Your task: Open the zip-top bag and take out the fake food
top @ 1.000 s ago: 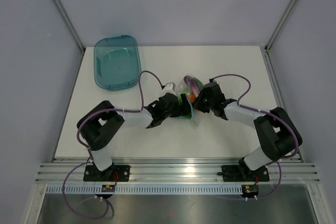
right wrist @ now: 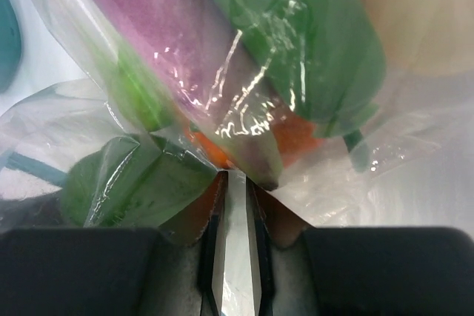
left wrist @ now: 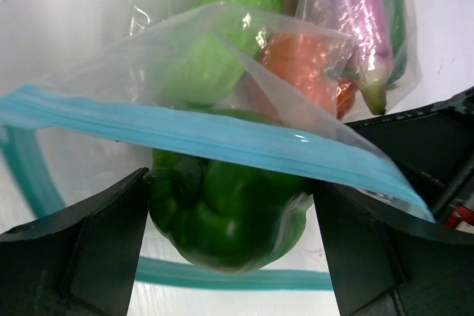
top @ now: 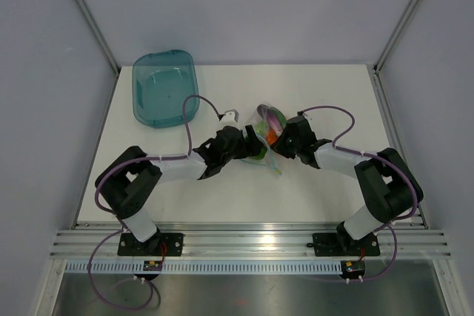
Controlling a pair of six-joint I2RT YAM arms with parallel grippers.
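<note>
The clear zip top bag (top: 261, 118) lies mid-table, its blue zip edge (left wrist: 207, 149) gaping toward my left gripper. At that mouth sits a dark green bell pepper (left wrist: 229, 216). My left gripper is open, with one finger on either side of the pepper. Deeper in the bag are a light green item (left wrist: 229, 31), an orange item (left wrist: 300, 64) and a purple eggplant-like piece (left wrist: 366, 24). On the bag's right side, my right gripper is shut on a fold of the clear plastic, just below the eggplant's tip.
An empty teal bin (top: 164, 88) stands at the back left. Table surface (top: 326, 197) is bare at the front and on the right. Both arms are close together over the bag.
My left gripper has shifted a little left and toward the back. The right gripper has stayed at the bag's right side.
</note>
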